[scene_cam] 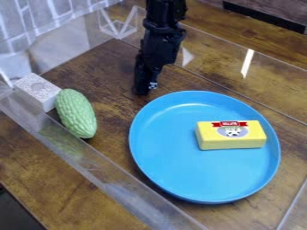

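Observation:
My black gripper [146, 83] hangs low over the wooden table behind the blue plate [174, 166], at the top middle of the camera view. It looks shut, with no object visible between its fingers, though the tips are dark and small. A yellow box [229, 135] with a red label lies on the right part of the plate. A green bumpy vegetable [74, 112] lies on the table to the left of the plate.
A white speckled block [39, 92] sits at the left, beside the green vegetable. Clear plastic walls edge the table. Bare wood lies around my gripper and to the right behind the plate.

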